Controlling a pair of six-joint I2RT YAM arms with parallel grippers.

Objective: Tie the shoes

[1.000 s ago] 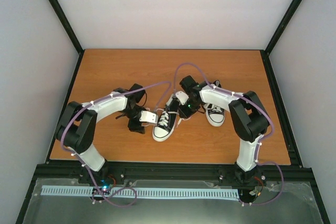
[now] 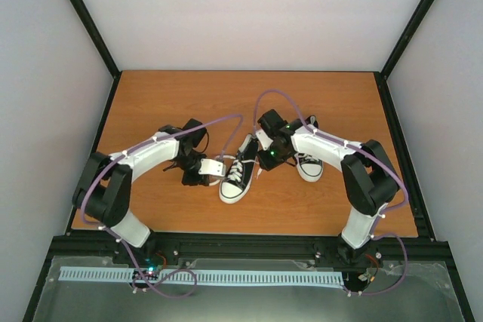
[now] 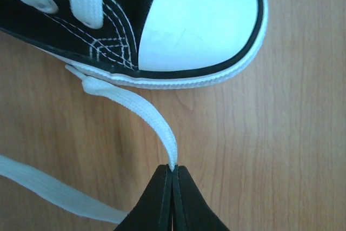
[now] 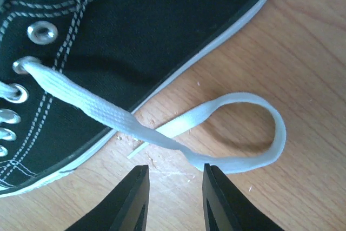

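A black-and-white sneaker (image 2: 240, 169) stands mid-table, toe toward the front edge. Left of it, my left gripper is shut, a white lace (image 3: 145, 109) pinched at its fingertips. That lace's tip lies along the sole, and another stretch runs off to the left behind the fingers. On the shoe's other side, my right gripper is part open, its fingers apart. Just beyond its tips a second white lace (image 4: 108, 113) leaves an upper eyelet and bends into a loop over the wood; none of it shows clamped.
The other sneaker (image 2: 309, 165) stands to the right, partly covered by my right arm (image 2: 321, 145). Bare wooden table (image 2: 189, 96) lies behind both shoes and along the front.
About a second ago the right gripper was slightly farther left, nearer the shoe. The left gripper has shifted slightly.
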